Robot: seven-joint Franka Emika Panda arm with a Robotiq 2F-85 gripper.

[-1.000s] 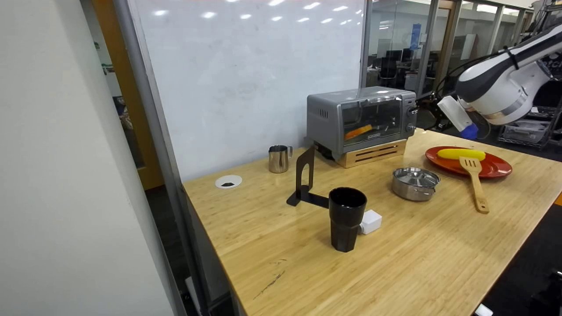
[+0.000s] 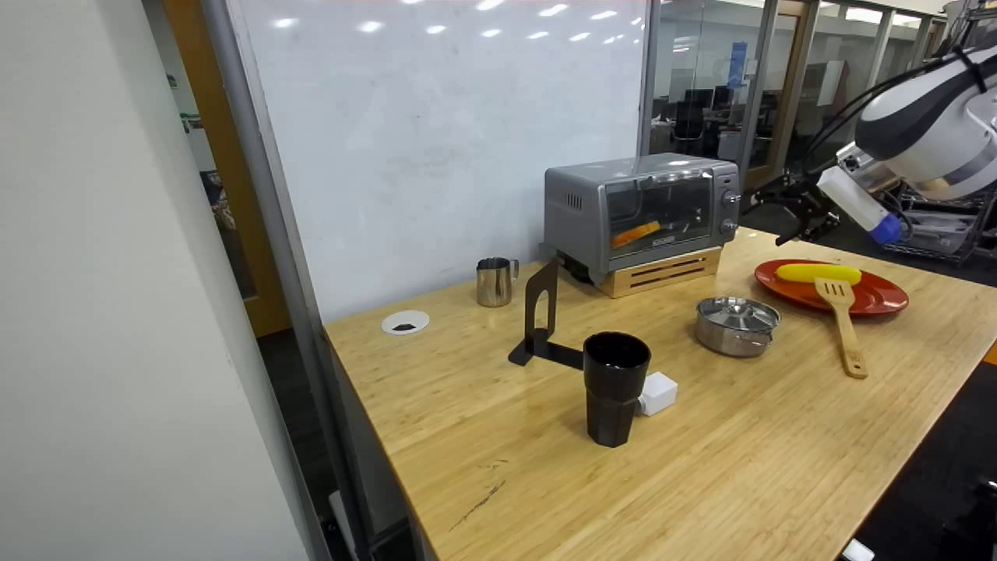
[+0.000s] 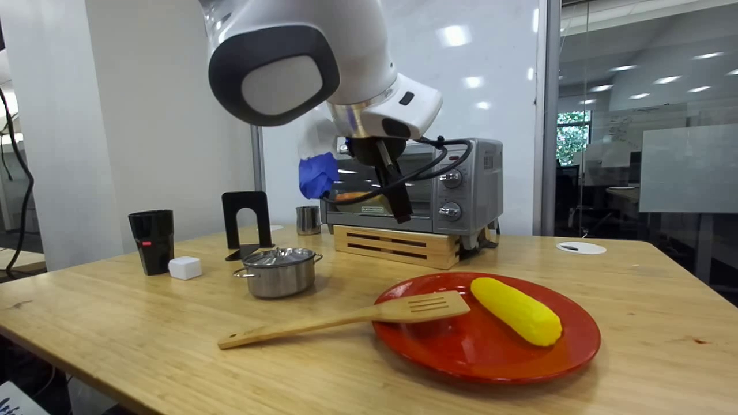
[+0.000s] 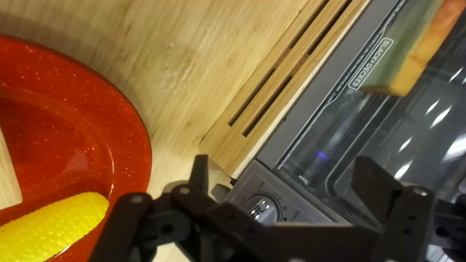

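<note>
In the wrist view my gripper is open, its two black fingers wide apart with nothing between them. Below and beyond it are the grey toaster oven's front and its control knob (image 4: 262,210). The toaster oven (image 2: 645,210) has its glass door closed, and an orange-edged item (image 2: 635,234) shows behind the glass. A yellow corn cob (image 3: 515,311) lies on the red plate (image 3: 443,359). The slotted head of a wooden spatula (image 3: 422,306) rests on the plate's rim, its handle on the table.
A slatted wooden stand (image 3: 394,248) supports the oven. A lidded steel pot (image 2: 736,327), black cup (image 2: 612,393), white block (image 2: 658,393), black bookend (image 2: 540,308) and steel pitcher (image 2: 493,284) stand on the table. The table's front left is clear.
The arm and gripper have moved to the right in the first exterior view, away from the oven's knob side. The table objects have stayed where they were.
</note>
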